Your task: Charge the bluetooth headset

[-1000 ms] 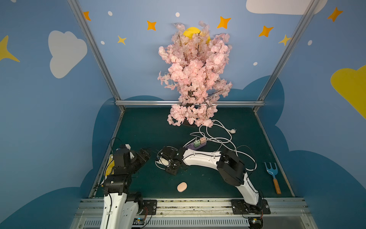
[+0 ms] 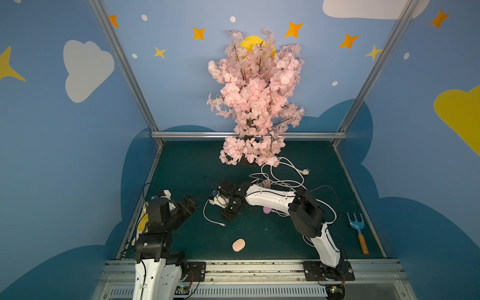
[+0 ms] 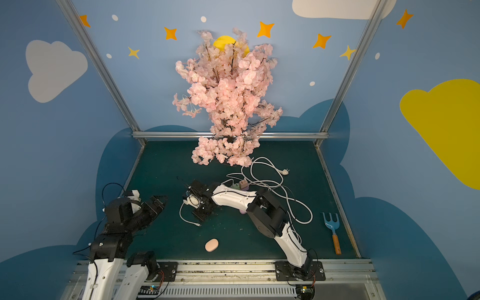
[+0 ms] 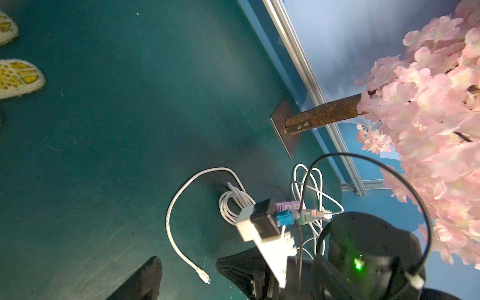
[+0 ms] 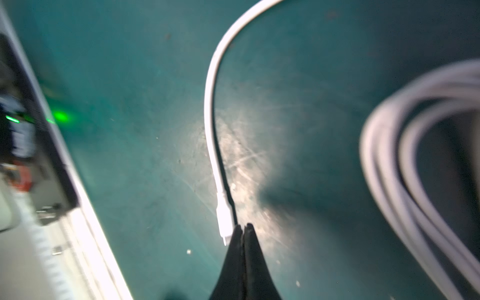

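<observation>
A small peach rounded case (image 2: 238, 245), which looks like the headset's, lies alone near the table's front. The white charging cable (image 5: 209, 110) curves over the table, its plug (image 5: 225, 217) lying just left of my right gripper in the right wrist view. That gripper is shut with nothing showing between its fingertips; its height above the plug is hard to tell. My left gripper (image 2: 191, 200) hangs above the table's left side, fingers (image 4: 145, 280) apart and empty. Behind the right arm, the purple power strip (image 4: 289, 205) is partly hidden.
Coiled white cable (image 5: 385, 145) lies right of the plug. A blossom tree (image 2: 257, 100) stands at the back. A blue fork (image 2: 356, 225) lies at the far right, and a white work glove with yellow grip patches is on the left. Free room surrounds the case.
My right gripper closed at the white charging cable's plug but missed it, and its fingers came together empty. The right arm has drawn back and right. The cable's plug end now shows on the table, and the arm covers most of the power strip. The left arm barely moved.
</observation>
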